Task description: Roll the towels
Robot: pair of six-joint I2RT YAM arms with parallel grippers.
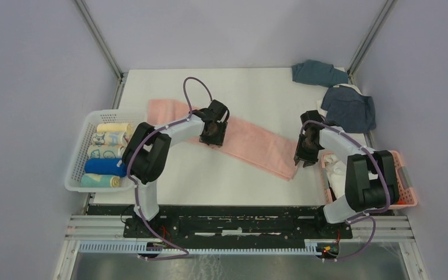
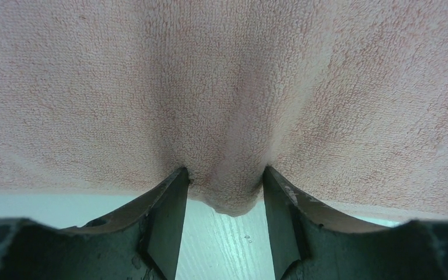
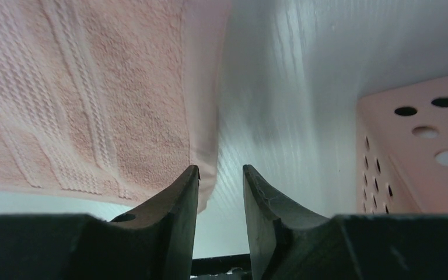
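Note:
A long pink towel (image 1: 254,146) lies diagonally across the white table, folded lengthwise. My left gripper (image 1: 214,137) is down on its middle; in the left wrist view its open fingers (image 2: 163,216) straddle a raised fold (image 2: 233,186) at the towel's edge. My right gripper (image 1: 303,157) is at the towel's right end; in the right wrist view it stands open, one finger beside the end edge of the towel (image 3: 122,116), the other over bare table.
A white basket (image 1: 73,157) of rolled towels is at left. A pink basket (image 1: 405,192) sits just right of my right gripper. Dark folded cloths (image 1: 347,111) lie at back right. The front middle table is clear.

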